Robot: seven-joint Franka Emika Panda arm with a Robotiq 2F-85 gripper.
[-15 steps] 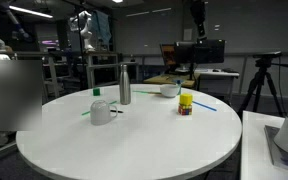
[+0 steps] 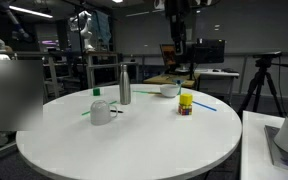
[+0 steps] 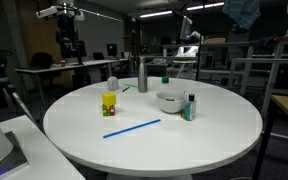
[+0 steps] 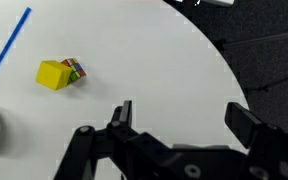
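Note:
My gripper is open and empty, high above the round white table (image 2: 74, 140). In the wrist view its fingers stand wide apart over bare tabletop and the table's edge. A yellow block (image 4: 53, 74) lies up and left of them, on top of a small multicoloured cube (image 4: 75, 68). Exterior view 2 also has the yellow block (image 3: 109, 99) resting on the multicoloured cube (image 3: 109, 112). Nothing touches the gripper.
A blue stick (image 3: 132, 129), white bowl (image 3: 171, 103) and small blue-capped bottle (image 3: 189, 108) are near the stack. Farther off stand a metal bottle (image 2: 125, 84), a mug (image 2: 101, 112) and a green block (image 2: 96, 91). The table's front is clear.
In exterior view 1 my gripper has come lower and shifted left, into fuller view. The objects on the table have not moved.

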